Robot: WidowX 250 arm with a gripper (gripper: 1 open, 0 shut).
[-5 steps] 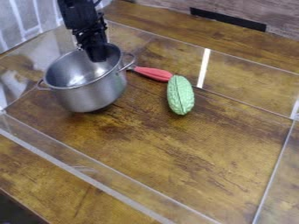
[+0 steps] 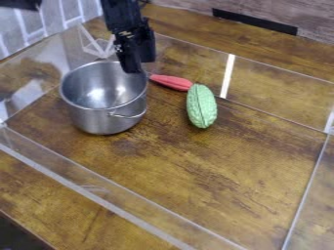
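A steel pot (image 2: pixel 104 109) with side handles stands upright at the left of the wooden surface. My black gripper (image 2: pixel 136 61) hangs just above and behind its back right rim, open; its fingertips are dark and hard to make out. Right of the pot lies a red object (image 2: pixel 174 82), and beside that a green ridged vegetable-like object (image 2: pixel 201 105) lies lengthwise.
Clear plastic edges or strips border the area. The wooden surface (image 2: pixel 229 181) is free across the front and right. A pale wire-like object (image 2: pixel 96 44) is at the back left, behind the pot.
The pot has settled from a tilt to upright and turned, its near handle now at the front right. My gripper has let go of it and moved right.
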